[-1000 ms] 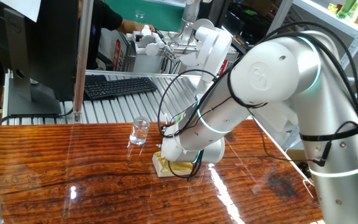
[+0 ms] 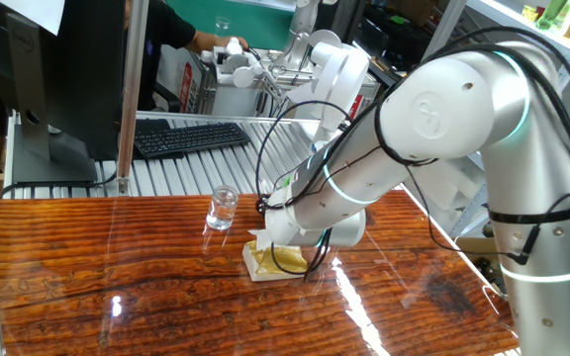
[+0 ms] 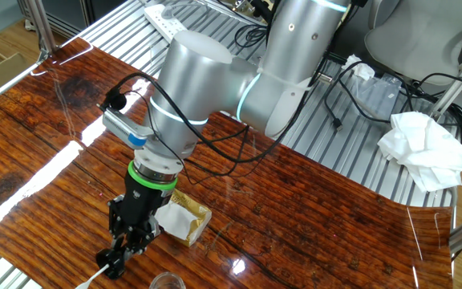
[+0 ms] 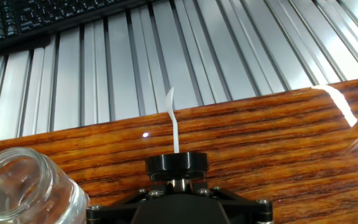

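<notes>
My gripper is shut on the thin end of a white plastic spoon, whose tip points away from me over the table edge in the wrist view. In exterior view 2 the gripper hangs at the front left with the spoon sticking out below. A clear glass jar, open at the top, is left of the gripper and apart from it; it holds clear liquid in exterior view 1. The arm hides the gripper in exterior view 1.
A small gold-and-white box with white tissue in it lies beside the gripper. A keyboard and monitor occupy the ribbed metal surface beyond the table edge. The wooden table is largely clear to the left.
In exterior view 1 the arm has shifted slightly to the right over the last second. The jar and the box have stayed in place.
</notes>
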